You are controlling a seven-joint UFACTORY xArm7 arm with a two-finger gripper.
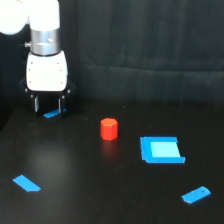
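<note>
My gripper (49, 105) points downward at the far left, below the white arm (47, 72). Its dark fingers stand apart, with no object visible between them. A small red block (109, 129), roughly cylindrical, rests on the black table to the right of the gripper and nearer the camera, clear of it. Farther right lies a square outlined in blue tape (147, 158), its middle pale blue-white (164, 149). The red block is outside that square.
Blue tape strips lie on the table: one close to the gripper (53, 114), one at front left (26, 184) and one at front right (196, 195). A dark curtain (140, 50) hangs behind. The front middle of the table is bare.
</note>
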